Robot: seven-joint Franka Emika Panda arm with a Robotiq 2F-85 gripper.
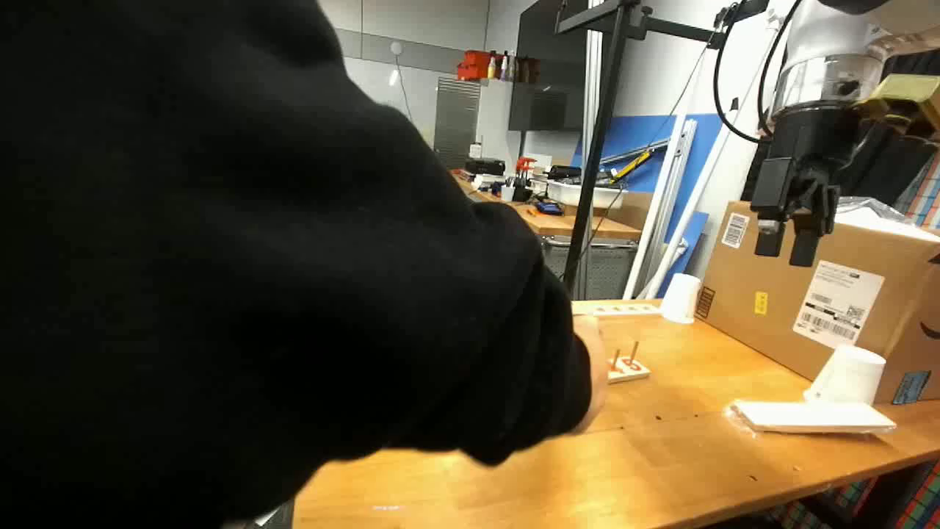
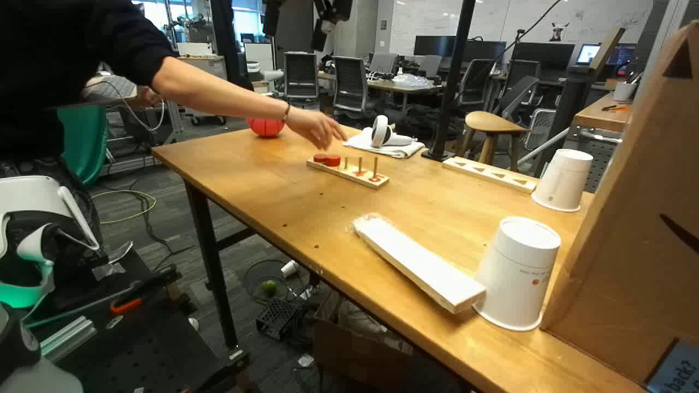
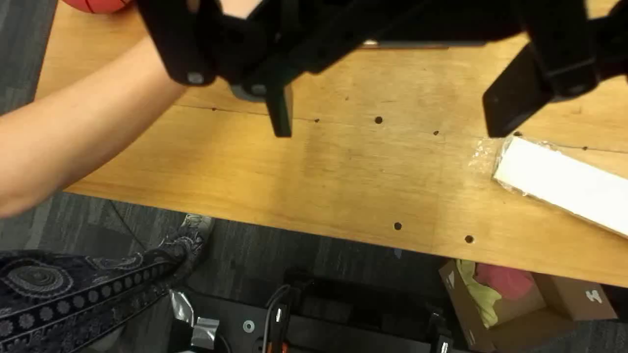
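Note:
High over the table, my gripper is open, its fingers wide apart with only bare wood visible below the gap. Exterior view 1 has the gripper (image 1: 786, 247) hanging in front of the cardboard box, touching nothing. A wooden peg board (image 2: 347, 173) lies mid-table; red rings (image 2: 332, 160) sit at one end, while thin pegs stand at the other. A person's hand (image 2: 318, 127) hovers just above the rings. In exterior view 1 a black sleeve (image 1: 423, 291) hides much of the table, leaving only one end of the peg board (image 1: 627, 369) visible.
A plastic-wrapped white block (image 2: 419, 262) lies near two upturned white cups (image 2: 521, 272), beside the large cardboard box (image 2: 629, 216). A red ball (image 2: 265, 127), a white VR controller on a cloth (image 2: 386, 145) and a slotted wooden strip (image 2: 490, 174) are farther back. The person's forearm (image 3: 94, 123) crosses the table.

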